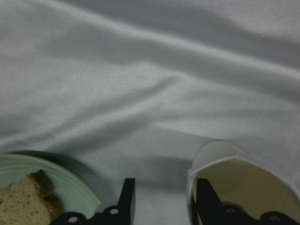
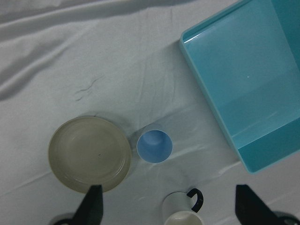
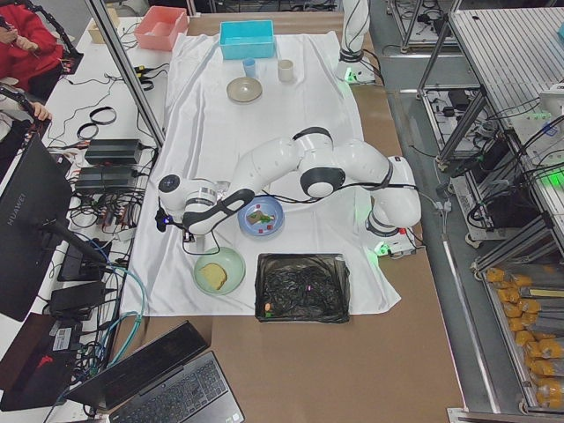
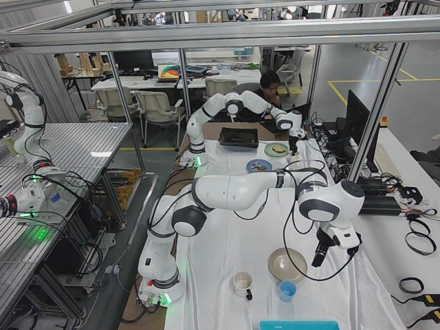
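Observation:
A pale cup (image 1: 218, 152) lies in the left wrist view with a finger of my left gripper inside its rim and the other finger outside, apart from it; that gripper is open. A green plate (image 3: 231, 278) with a slice of bread (image 1: 23, 201) is beside it. My right gripper is open above a beige plate (image 2: 89, 152), a blue cup (image 2: 154, 147) and a white mug (image 2: 176, 206) with a black handle.
A blue plate with food (image 3: 261, 226) and a black lined bin (image 3: 303, 286) stand near the left arm. A turquoise tray (image 2: 234, 70) is near the right arm. Much white cloth is clear.

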